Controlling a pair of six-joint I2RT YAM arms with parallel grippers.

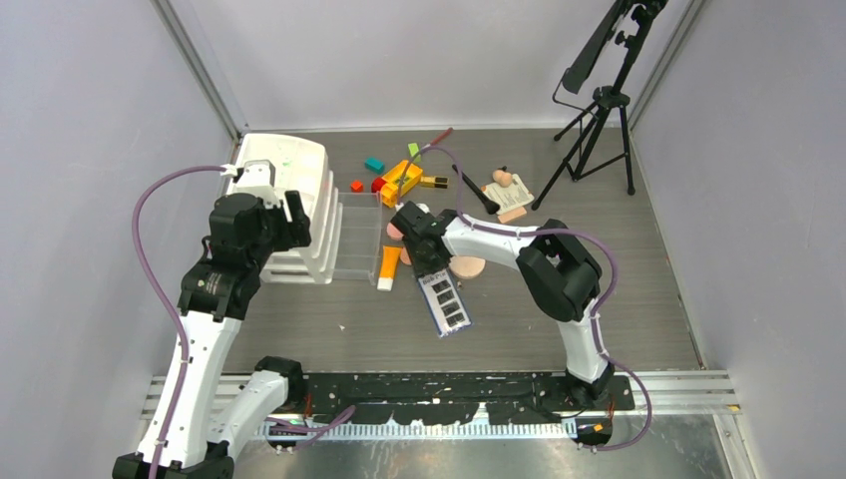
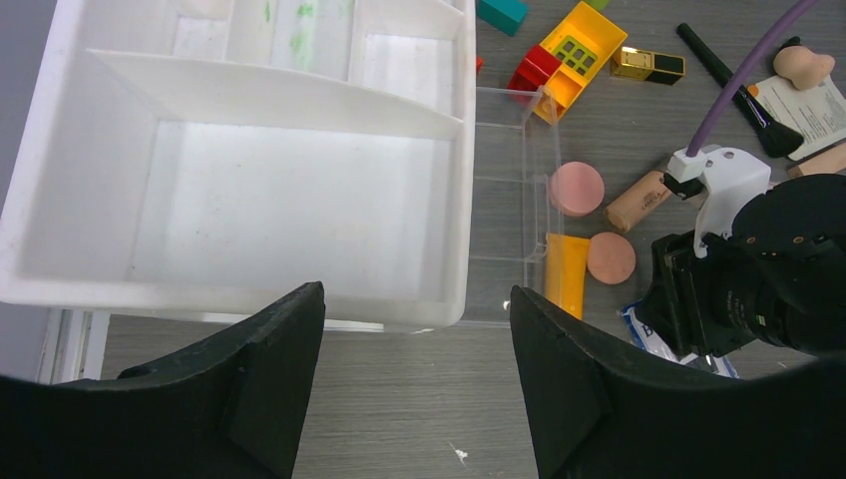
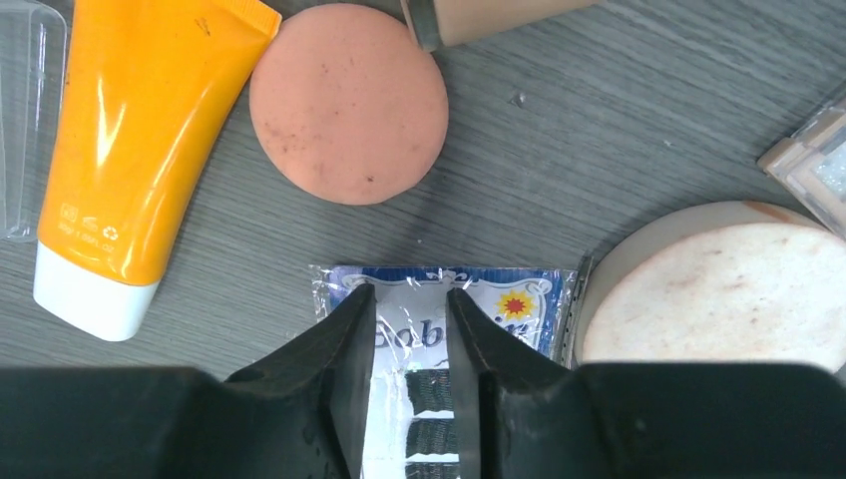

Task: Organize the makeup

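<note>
My left gripper is open and empty above the near edge of the white organizer (image 2: 289,314). In the right wrist view, my right gripper has its fingers partly apart over a flat hair-pin style packet (image 3: 514,304). The packet shows between the fingers, and whether they touch it cannot be told. An orange tube (image 3: 130,140) with a white cap lies to the left, beside a round pink sponge (image 3: 349,105). A pale round compact (image 3: 718,294) sits to the packet's right. A clear drawer (image 1: 357,239) sticks out from the organizer.
Toy-like blocks, including a yellow piece (image 2: 589,45), lie behind the drawer. A gold-and-black box (image 2: 646,65), a black brush (image 2: 733,85) and a card (image 1: 511,193) lie farther back. A black tripod (image 1: 599,110) stands at the back right. The front table area is bare.
</note>
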